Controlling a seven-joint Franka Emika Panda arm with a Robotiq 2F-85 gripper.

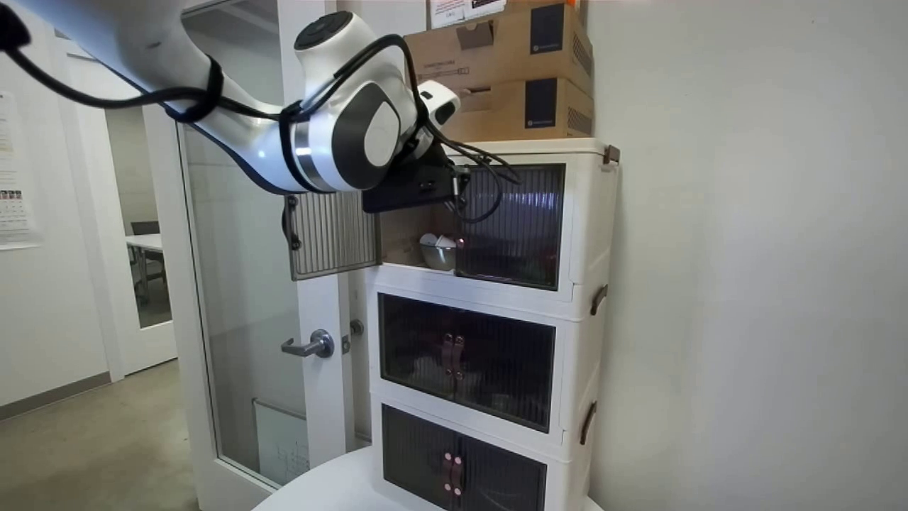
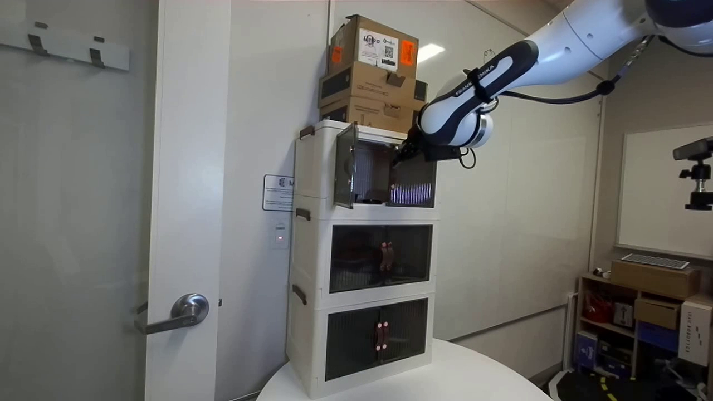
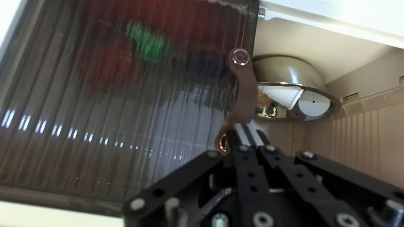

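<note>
My gripper is shut, its fingertips pressed together at the upper end of a brown strap handle [image 3: 246, 90]. Nothing shows between the fingers; whether they touch the handle is hard to tell. That handle is on the right ribbed, see-through door [image 1: 515, 226] of the top cabinet, which looks flush with the frame. The left door [image 1: 333, 235] hangs wide open. Through the opening, a metal bowl [image 3: 289, 70] with white pieces in it stands inside the cabinet. Red and green items show dimly behind the right door.
Two more cabinets, the middle one [image 2: 381, 258] and the bottom one [image 2: 375, 338], stand below with their doors shut. Cardboard boxes [image 1: 502, 106] are stacked on top. The stack rests on a round white table [image 2: 461, 374]. A wall lies close on the right in exterior view 1.
</note>
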